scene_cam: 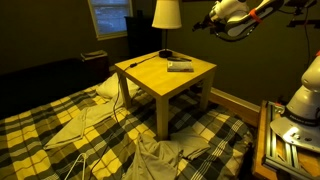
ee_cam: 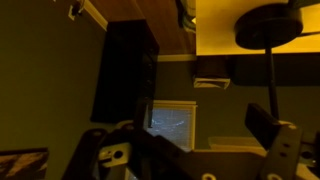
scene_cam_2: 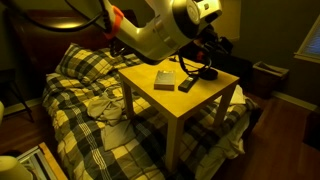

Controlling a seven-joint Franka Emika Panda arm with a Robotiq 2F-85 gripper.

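Observation:
Up in the air to the right of the white lamp [scene_cam: 167, 14], my gripper [scene_cam: 203, 24] is clear of the yellow-topped table [scene_cam: 150, 77]. On that tabletop lie a small box or book [scene_cam_2: 165, 80] and a dark remote-like item [scene_cam_2: 188, 84]. The wrist view has my gripper open, its dark fingers spread wide with nothing between them. Beyond them appear the lamp's black round base [ee_cam: 268, 27] and a window [ee_cam: 173, 123]. In exterior view 2, my arm covers the lampshade, and the fingertips are hard to make out against the dark background.
Around the table's legs spreads a bed with a plaid blanket [scene_cam: 30, 125]. Pale clothing [scene_cam: 155, 158] lies crumpled in front, and a thin cable [scene_cam: 115, 97] hangs beside the table. The near part of the tabletop is bare.

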